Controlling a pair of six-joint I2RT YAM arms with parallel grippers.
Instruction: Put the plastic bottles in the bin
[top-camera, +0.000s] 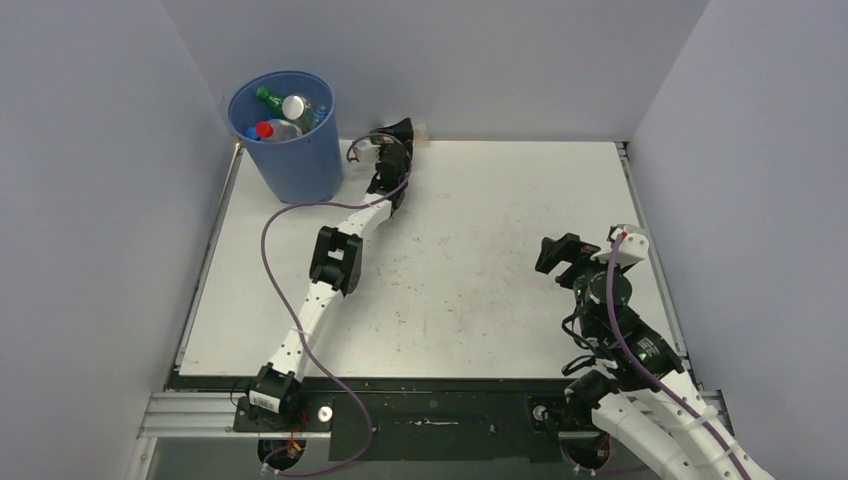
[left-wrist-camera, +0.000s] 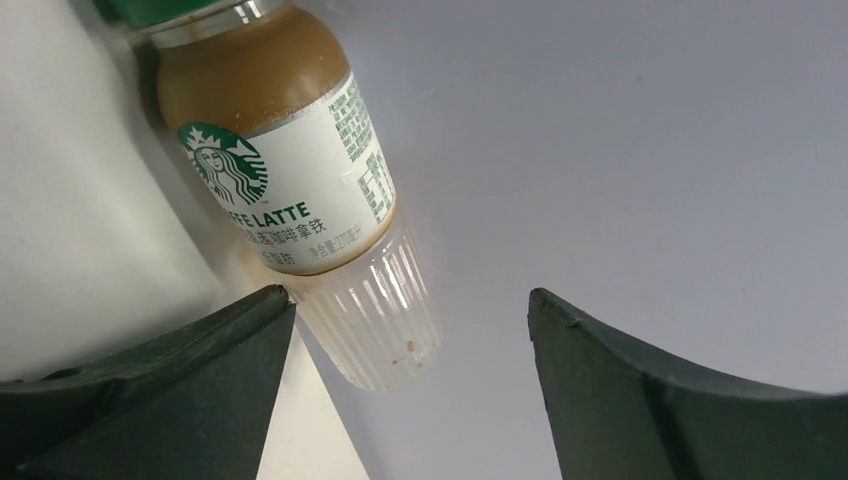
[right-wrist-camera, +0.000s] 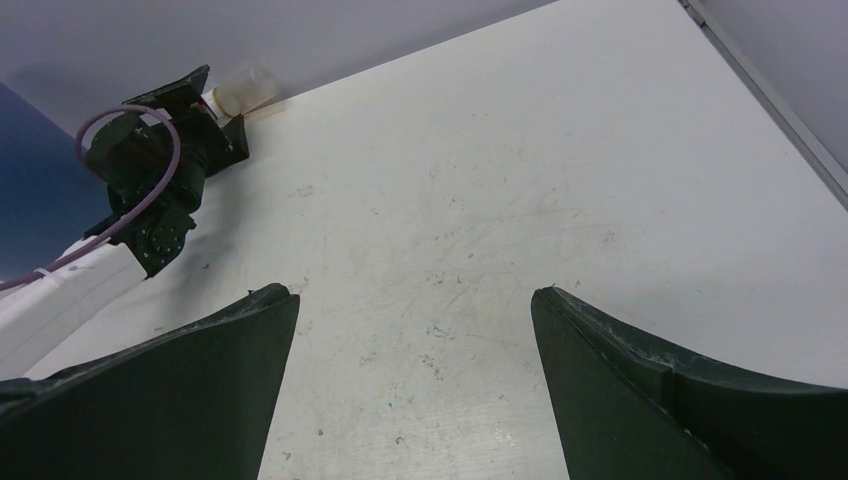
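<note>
A plastic Starbucks latte bottle (left-wrist-camera: 290, 180) lies along the back edge of the white table, mostly hidden in the top view behind my left gripper (top-camera: 395, 130). In the left wrist view my left gripper's fingers stand apart at the bottle's lower end, not closed on it. The blue bin (top-camera: 295, 165) stands at the back left with several bottles in it, among them a red-capped one (top-camera: 282, 131). My right gripper (top-camera: 555, 258) is open and empty over the right side of the table.
The middle of the white table (top-camera: 470, 250) is clear. Grey walls enclose it at the back and both sides. A purple cable loops over the left arm, close to the bin.
</note>
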